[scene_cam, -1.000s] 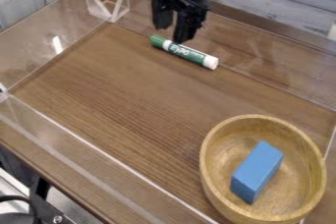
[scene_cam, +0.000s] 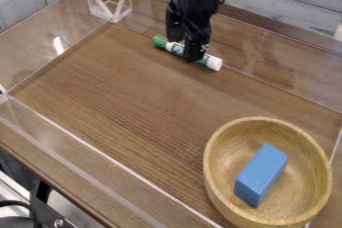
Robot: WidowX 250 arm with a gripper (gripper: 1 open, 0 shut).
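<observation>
My black gripper (scene_cam: 186, 34) is at the top centre, lowered over a slim green-and-white tube (scene_cam: 207, 60) that lies diagonally on the wooden table (scene_cam: 127, 122). The gripper is open; its fingertips are at the tube, whose middle is partly hidden behind them.
A round tan bowl (scene_cam: 227, 152) holding a blue block (scene_cam: 261, 175) sits at the lower right. A clear plastic piece (scene_cam: 111, 2) stands at the upper left. The middle and left of the table are clear.
My gripper has come down from the top edge to the green-and-white tube. The bowl and block are unchanged.
</observation>
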